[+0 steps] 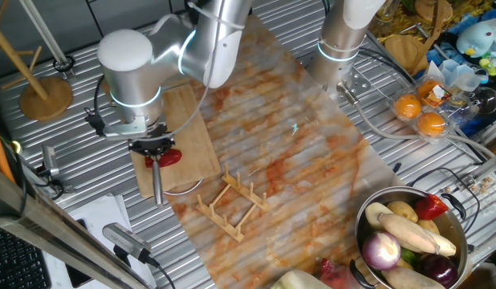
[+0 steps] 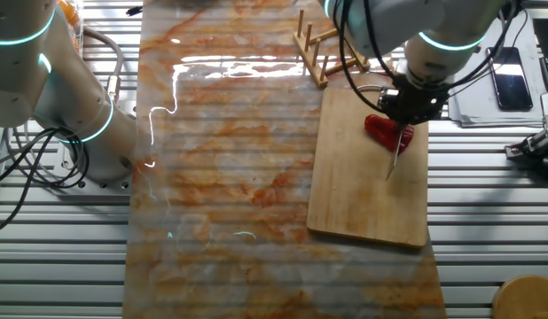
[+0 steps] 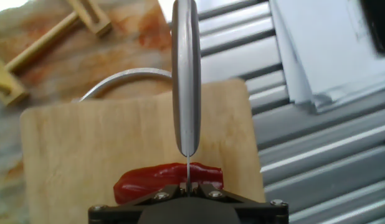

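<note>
A knife with a metal handle [image 3: 187, 74] is held in my gripper, which is shut on it. The thin blade [image 2: 397, 159] slants down over a red pepper [image 2: 380, 130] lying on a wooden cutting board [image 2: 363, 204]. In the wrist view the pepper [image 3: 149, 180] spans both sides of the blade line, its near part hidden by the gripper. Whether the blade touches or cuts it, I cannot tell. From exterior view 1, the handle [image 1: 157, 183] reaches past the board's front edge.
A wooden peg rack [image 1: 232, 207] stands close to the board. A pot [image 1: 363, 233] of vegetables sits at the front right. Papers and a phone [image 2: 511, 80] lie beyond the board. The marbled mat [image 1: 304, 168] is mostly bare in its middle.
</note>
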